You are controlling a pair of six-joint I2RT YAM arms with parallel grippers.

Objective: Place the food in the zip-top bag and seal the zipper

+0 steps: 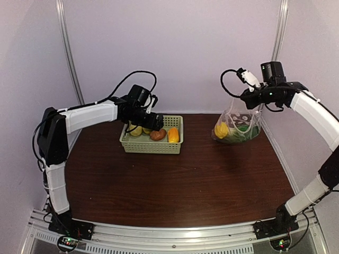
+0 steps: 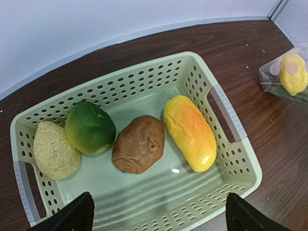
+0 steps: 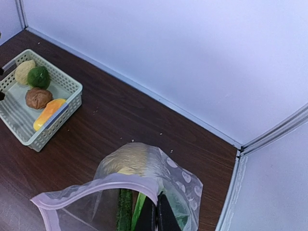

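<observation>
A pale green basket point(image 1: 151, 148) holds a cream lump point(image 2: 55, 151), a green fruit point(image 2: 91, 127), a brown potato-like food point(image 2: 137, 144) and a yellow-orange mango point(image 2: 190, 132). My open left gripper is over the basket, empty. At the right, my shut right gripper grips the rim of the clear zip bag point(image 1: 236, 133), which hangs below it with yellow food point(image 1: 221, 130) and green food point(image 3: 124, 209) inside.
The dark wooden table point(image 1: 180, 185) is clear in front and between basket and bag. Pale walls point(image 1: 175, 58) with metal corner rails enclose the back and sides.
</observation>
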